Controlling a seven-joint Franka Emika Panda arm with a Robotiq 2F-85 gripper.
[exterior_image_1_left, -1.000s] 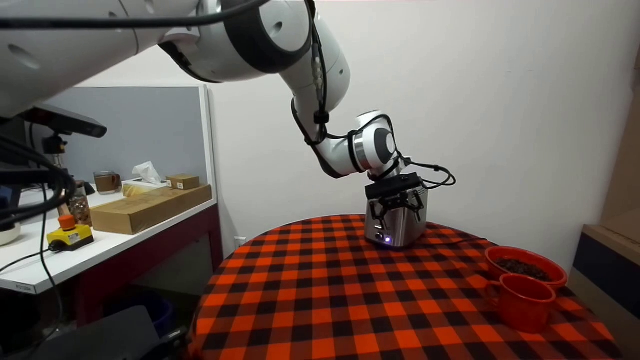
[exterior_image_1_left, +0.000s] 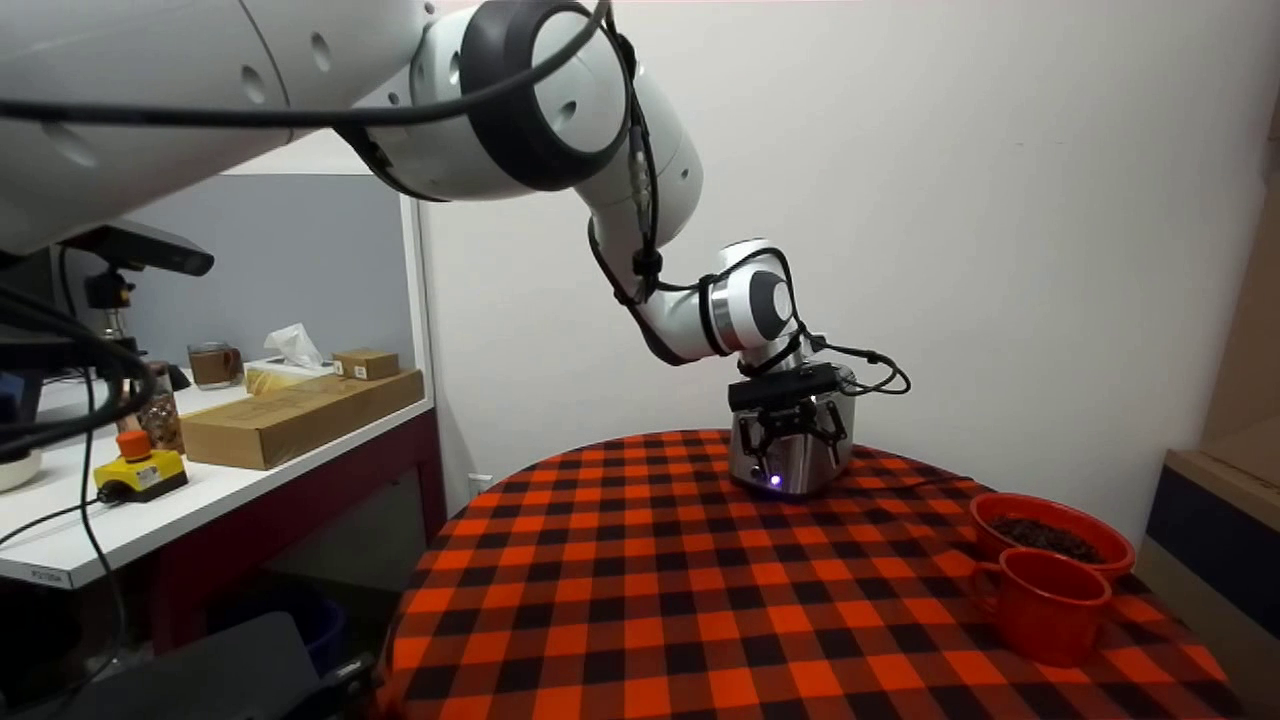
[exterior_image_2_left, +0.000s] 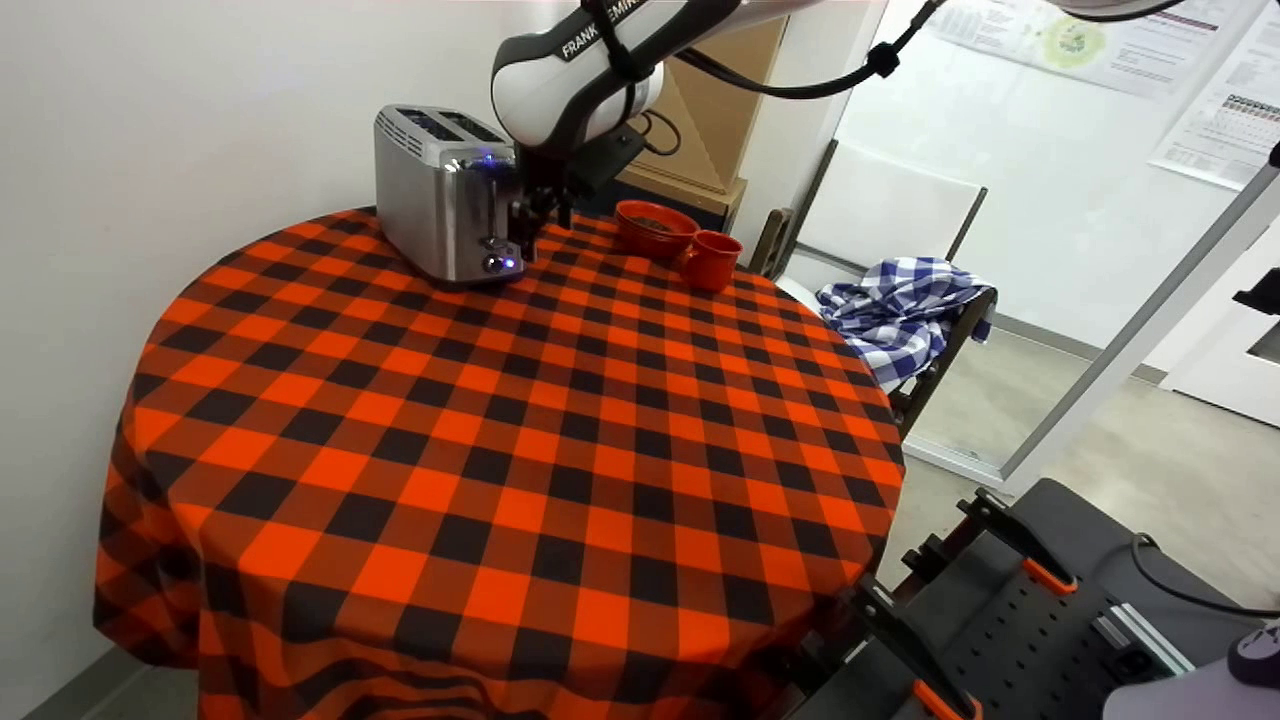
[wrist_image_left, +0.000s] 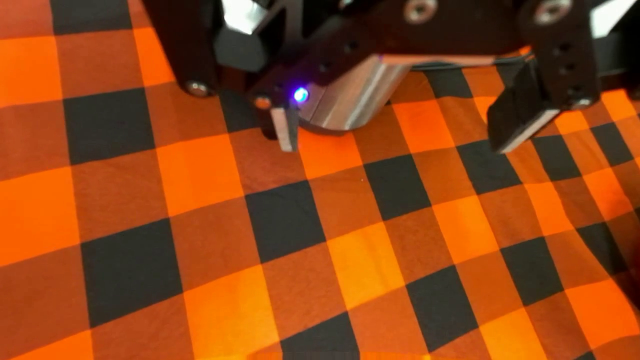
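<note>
A silver toaster (exterior_image_2_left: 416, 198) with two top slots stands on the checked tablecloth near the wall. Its blue-purple light glows low on the front end. My gripper (exterior_image_1_left: 791, 449) is at that front end, covering part of it in exterior view 1. From the wrist, the gripper shows its two fingers wide apart, with only tablecloth and part of the toaster (wrist_image_left: 360, 96) seen behind the gap. Nothing is held. The left finger lies close to the light in that view; whether it touches the toaster I cannot tell. The toaster's lever is not clearly visible.
A red bowl (exterior_image_1_left: 1116, 554) of dark bits and a red mug (exterior_image_1_left: 1052, 612) stand together at the table's right side. The rest of the tablecloth (exterior_image_2_left: 480, 480) is bare. Behind the toaster is the white wall (exterior_image_1_left: 960, 240).
My gripper has come down a little along the toaster's front end, with the arm lowering too. The toaster, bowl and mug have stayed where they were.
</note>
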